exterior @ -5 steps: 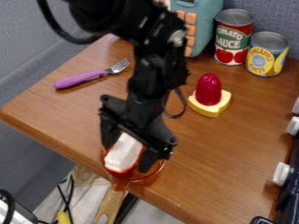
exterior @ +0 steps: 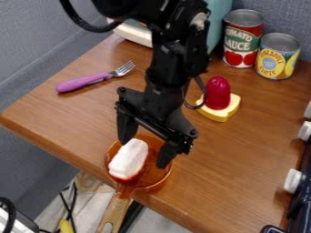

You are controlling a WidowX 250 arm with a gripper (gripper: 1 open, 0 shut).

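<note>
My black gripper [exterior: 151, 132] is low over a small orange pan [exterior: 151, 177] near the table's front-left edge, its fingers apart. A white block with red edging [exterior: 127, 158] lies in the pan, below and left of the fingertips, with no visible grip on it. The pan's wooden handle points toward the front edge.
A purple fork [exterior: 85, 80] lies at left. A red object on a yellow base [exterior: 217, 96], two cans [exterior: 242, 36] and a teal appliance stand at the back. A dark appliance [exterior: 297, 189] lines the right edge. The table's middle right is clear.
Since a second ago my gripper has risen and shifted right, uncovering more of the white block in the pan.
</note>
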